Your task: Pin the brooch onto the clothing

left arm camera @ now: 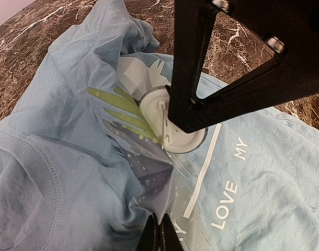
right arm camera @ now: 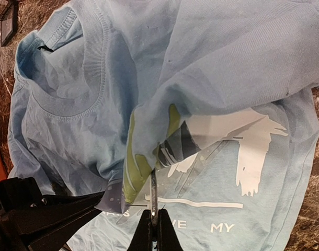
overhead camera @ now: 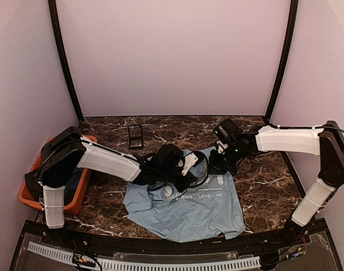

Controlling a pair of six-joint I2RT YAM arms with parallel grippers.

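Observation:
The light blue shirt (overhead camera: 189,223) lies on the marble table. In the left wrist view my left gripper is shut on a raised fold of the shirt's printed front. My right gripper is shut on the round white brooch (left arm camera: 184,136), whose back faces the left wrist camera. From the right wrist the brooch shows edge-on, and its thin pin (right arm camera: 140,205) sticks out leftward, close to the pinched cloth fold (right arm camera: 113,196). Whether the pin's tip touches or enters the cloth, I cannot tell. The top view hides the brooch behind the grippers.
An orange bin (overhead camera: 79,195) with dark contents stands at the left. Behind the shirt is a small black frame (overhead camera: 135,136). The two grippers are close together over the shirt, while the table behind and at the right has bare room.

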